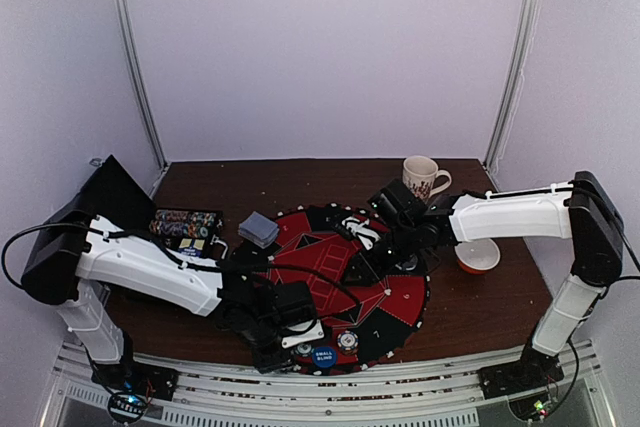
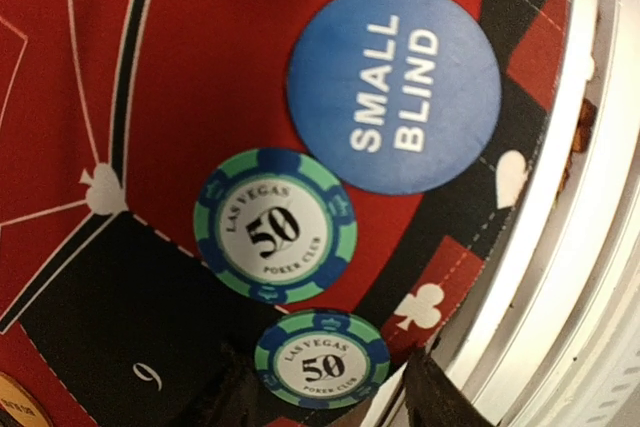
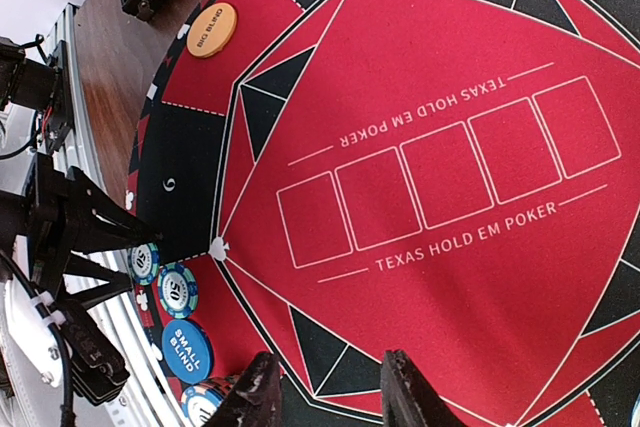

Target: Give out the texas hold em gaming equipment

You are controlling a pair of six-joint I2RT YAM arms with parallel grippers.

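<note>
The round poker mat lies on the table. Near its front edge are a blue SMALL BLIND button and two green-rimmed 50 chips, one beside it, the other between the fingertips of my left gripper, which stands part open low over the mat's rim; whether it touches the chip I cannot tell. An orange BIG BLIND button lies further along the rim. My right gripper hangs over the mat, fingers apart, nothing seen between them.
A chip case and a card stack are at the left. A mug and a bowl stand at the right. The metal rail runs along the front edge.
</note>
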